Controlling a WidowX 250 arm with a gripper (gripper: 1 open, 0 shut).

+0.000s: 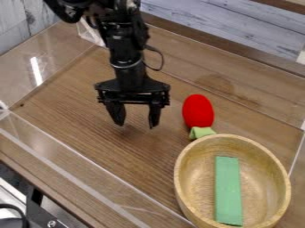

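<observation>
The black robot gripper point(135, 114) hangs in the middle-left over the wooden table point(84, 142), its two fingers spread open and nothing visible between them. To its right lies a red rounded object point(198, 111), with a small light-green piece point(201, 133) just below it. A cream round bowl point(193, 183) stands at the lower right with a flat green bar point(227, 189) lying in it.
The table is clear left of and below the gripper, and behind the red object. Pale wooden wall boards run along the back; a clear edge strip borders the table's lower left.
</observation>
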